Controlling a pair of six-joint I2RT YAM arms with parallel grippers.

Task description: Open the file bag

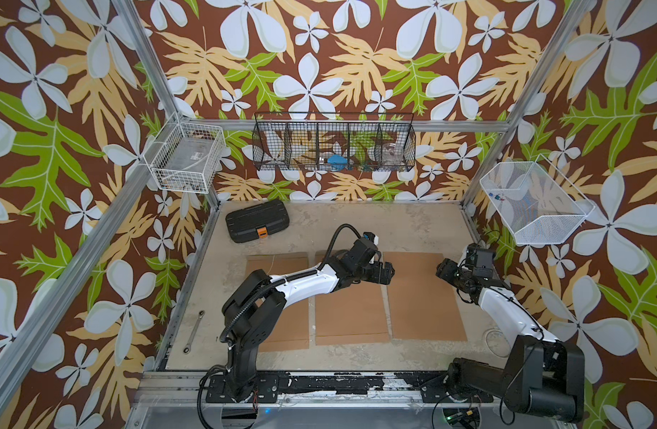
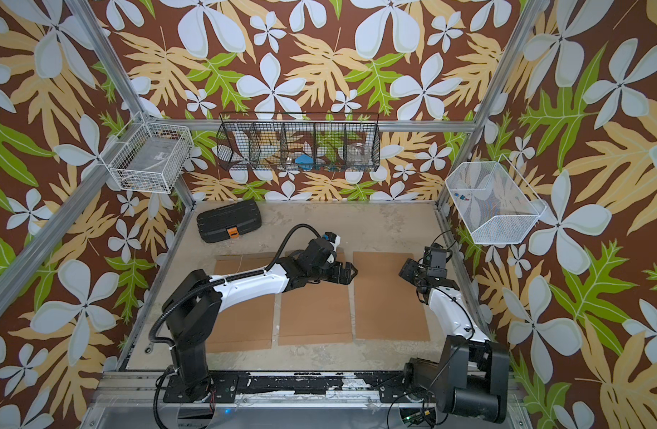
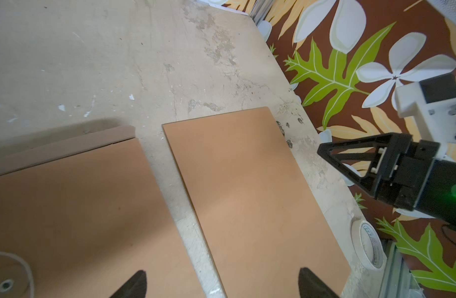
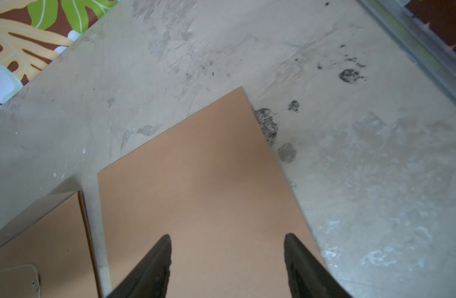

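Observation:
Three flat brown file bags lie side by side on the table. The left bag [image 1: 292, 314] is partly under my left arm. The middle bag [image 3: 108, 198] has a raised strip along its far edge, a round button [image 3: 6, 285] and a pale string [image 3: 14, 255]. The right bag [image 3: 257, 183] lies flat and apart from it. My left gripper [image 1: 389, 273] stands open above the gap between the middle and right bags, holding nothing. Over the right side of the right bag, my right gripper has its fingers apart, with nothing between them.
A black case [image 1: 257, 220] sits at the back left, a wrench [image 1: 193, 332] at the left. A tape roll [image 3: 367, 244] lies right of the bags. Wire baskets [image 1: 333, 145] hang on the walls. The back of the table is bare except for the black case.

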